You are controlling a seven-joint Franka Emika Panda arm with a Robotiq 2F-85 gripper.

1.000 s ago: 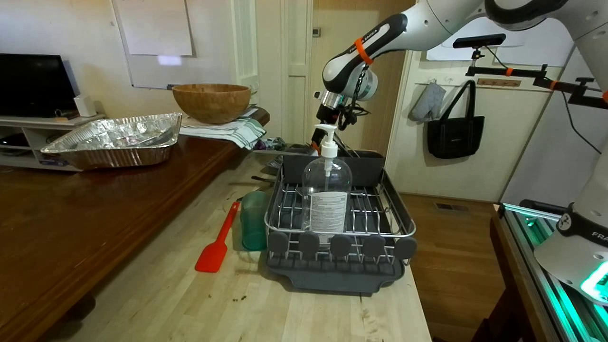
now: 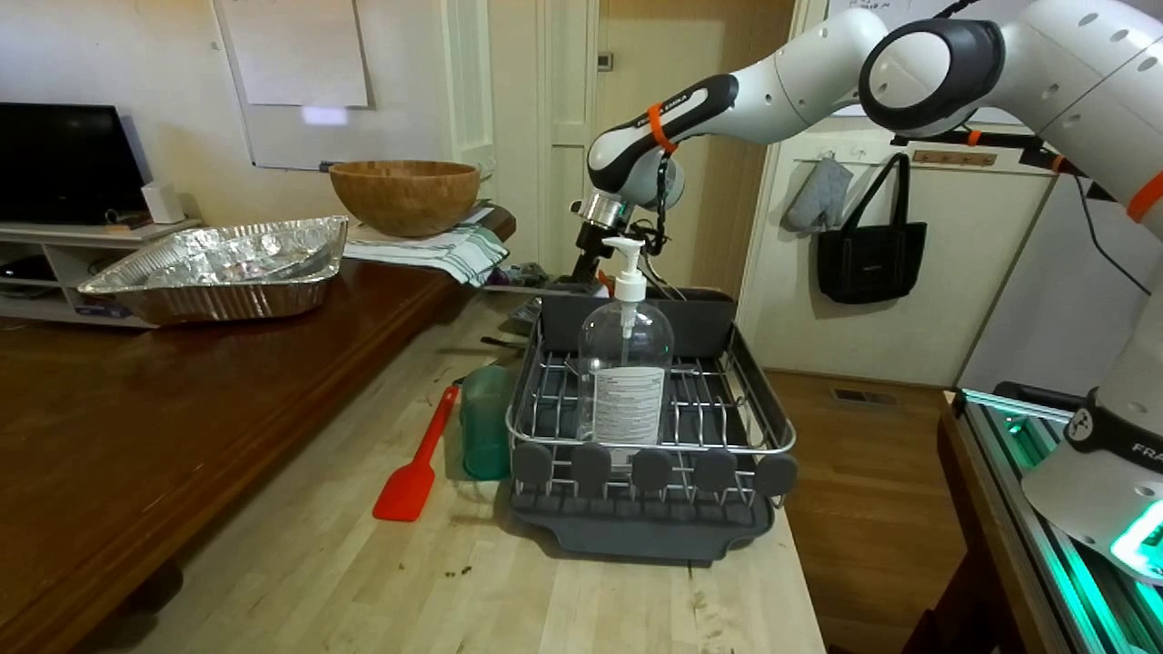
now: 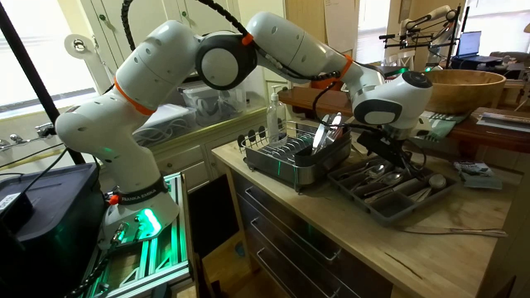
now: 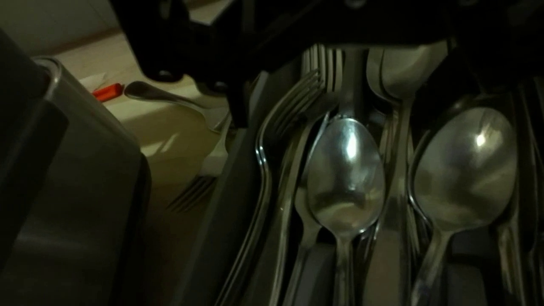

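Note:
Over the grey cutlery tray [image 3: 382, 213] in exterior view 2, my gripper [image 3: 406, 163] points downward. Its dark fingers spread across the top of the wrist view, standing open; one finger [image 4: 237, 104] is clear at the left, while the other is lost in shadow. Below lie two large spoons, a middle spoon [image 4: 347, 173] and a right-hand spoon [image 4: 466, 168]. Several forks [image 4: 293, 109] lie in the tray's left compartment. On the counter outside the tray are a loose fork [image 4: 201, 178] and another utensil [image 4: 168, 97]. The dish rack hides my fingertips in exterior view 1.
Close beside the tray stands the dish rack [image 2: 654, 536], bearing a clear pump bottle [image 2: 627, 360] and upright knives [image 3: 323, 134]. A green cup [image 2: 486, 423] and red spatula [image 2: 409, 480] lie at the rack's other side. The counter's near end in exterior view 2 is mostly clear.
In exterior view 1 the arm's wrist and gripper have shifted left and lower, behind the rack. The rack, bottle, cup and spatula have stayed in place.

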